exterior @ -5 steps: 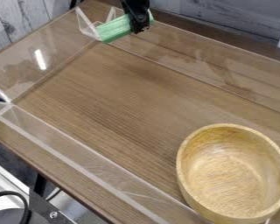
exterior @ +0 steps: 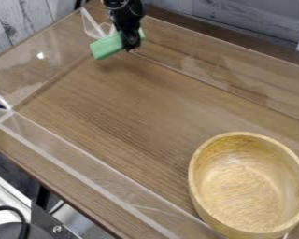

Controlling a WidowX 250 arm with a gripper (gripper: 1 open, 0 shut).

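My black gripper [exterior: 126,39] is at the top middle of the camera view, shut on a green object [exterior: 106,46] that pokes out to its lower left, tilted, over the back left of the wooden table [exterior: 127,121]. A clear plastic piece [exterior: 94,24] shows behind the green object at the table's back edge.
A large round wooden bowl [exterior: 246,182] sits at the front right. Clear strips or panels run along the table's left and back. The middle of the table is bare. Cables lie off the table at the lower left.
The gripper and the green object have moved down and a little left in the view compared with about a second ago.
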